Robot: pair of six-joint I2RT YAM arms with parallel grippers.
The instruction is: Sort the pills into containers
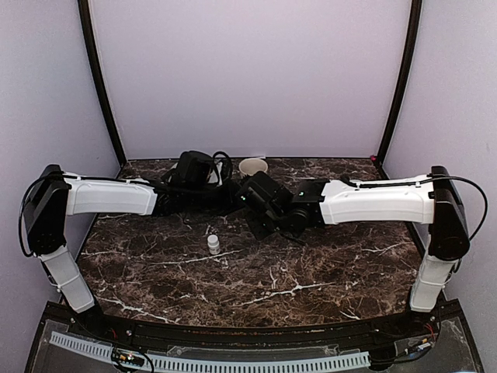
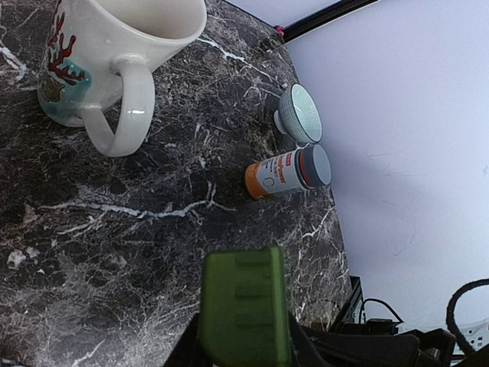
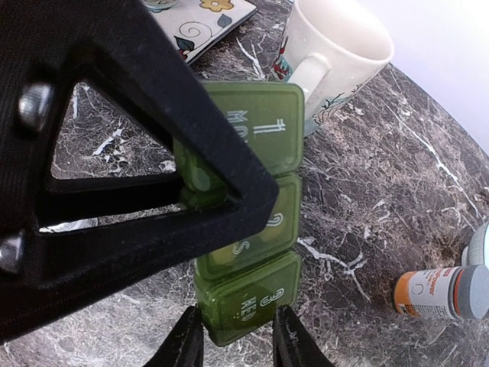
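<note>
A green pill box with several lettered lids (image 3: 263, 294) is held above the table, with my left gripper shut on it. In the right wrist view, the left gripper's black fingers (image 3: 221, 164) cross the box's upper part. My right gripper has its fingers part open at the box's lower end, with nothing clearly gripped; whether it touches the box I cannot tell. The lids in sight look closed. Near the table's middle stands a small white bottle (image 1: 213, 245). An orange-and-white bottle with a grey cap (image 2: 279, 174) stands apart from the box.
A white mug with a coral print (image 2: 107, 69) and a small pale bowl (image 2: 302, 115) stand on the dark marble table (image 1: 272, 284). A floral-patterned tray (image 3: 218, 19) lies to the left of the mug. The table's front half is clear.
</note>
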